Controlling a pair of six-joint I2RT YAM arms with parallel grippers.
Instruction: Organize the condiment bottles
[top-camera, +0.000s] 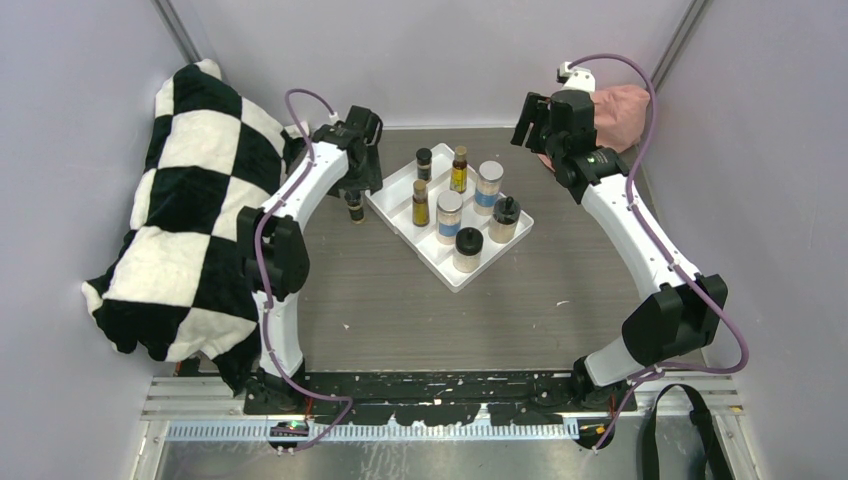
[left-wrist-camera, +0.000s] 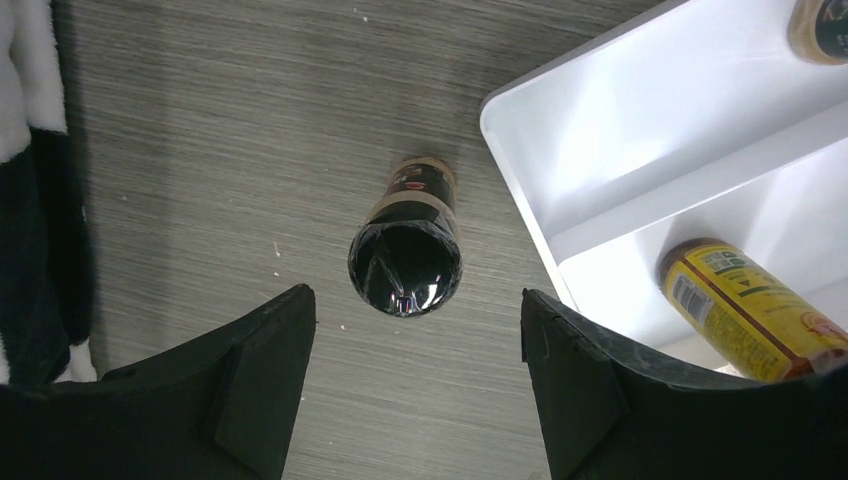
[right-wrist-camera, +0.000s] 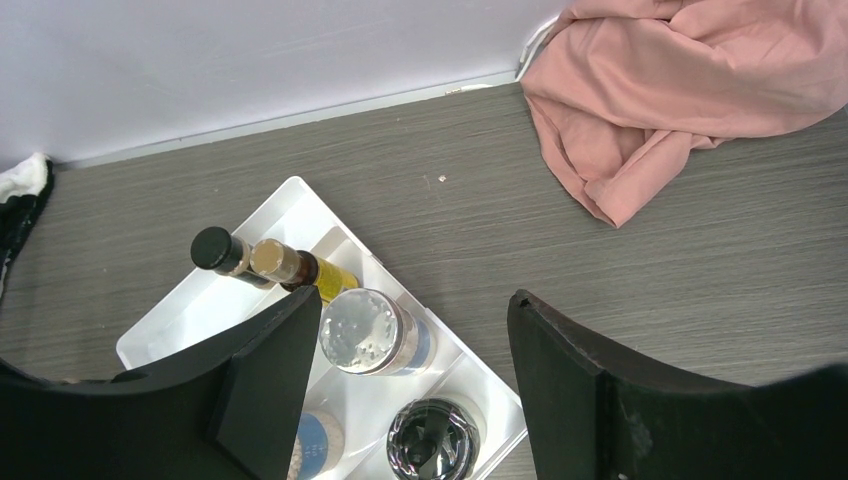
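Observation:
One small black-capped bottle (left-wrist-camera: 405, 265) stands upright on the table, just left of the white tray (left-wrist-camera: 545, 190). Above it, my left gripper is open, its fingers on either side of the view and nothing held. From above, that bottle (top-camera: 356, 209) is partly covered by the gripper. The tray holds another small black-capped bottle (top-camera: 424, 163), two slim yellow-labelled bottles (top-camera: 459, 170) (top-camera: 420, 205), two silver-lidded jars (top-camera: 488, 185) (top-camera: 449, 215) and two black-lidded jars (top-camera: 504, 222) (top-camera: 467, 248). Over the tray's right side, my right gripper has its fingers apart, empty.
A black-and-white checkered cushion (top-camera: 200, 210) fills the left side. Pink cloth (right-wrist-camera: 680, 90) lies at the back right. The table (top-camera: 380, 320) is bare in front of the tray and to its right.

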